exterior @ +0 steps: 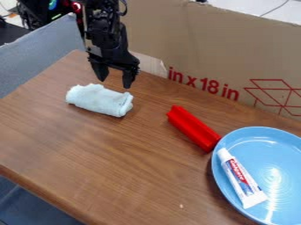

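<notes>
My black gripper (114,76) hangs open at the back left of the wooden table, above and behind a folded pale-blue cloth (100,99). A red cylindrical object (193,128) lies diagonally in the middle right of the table. At the right edge a light-blue plate (277,163) holds a white toothpaste tube (241,177).
A cardboard box wall (212,44) runs along the back of the table. A grey padded surface (41,61) borders the left. The front and centre of the table (118,158) are clear.
</notes>
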